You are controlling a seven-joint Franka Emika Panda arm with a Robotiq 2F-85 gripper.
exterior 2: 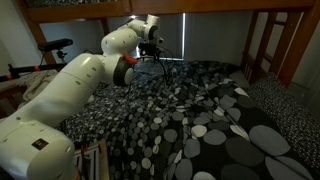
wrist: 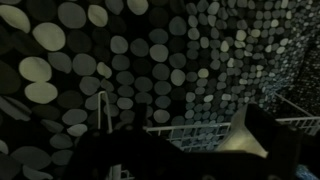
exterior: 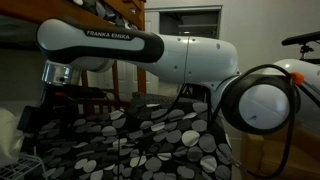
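Observation:
My gripper [exterior: 34, 124] hangs at the left of exterior view 1, close to a white object [exterior: 8, 136] at the picture's edge. In the wrist view my dark fingers [wrist: 272, 138] reach up from the bottom and stand apart, so the gripper is open. A pale, rounded object [wrist: 241, 137], probably that white one, shows beside the right finger, partly covered by it. Behind it runs a white wire rack [wrist: 190, 129]. Whether the pale object lies between the fingers or past them I cannot tell.
Dark cloth with grey dots [exterior 2: 215, 130] covers the broad surface below the arm. Wooden posts [exterior 2: 291, 45] and rails rise at the far side. A brown piece of furniture [exterior: 275, 158] stands at the right. The dotted surface's middle is bare.

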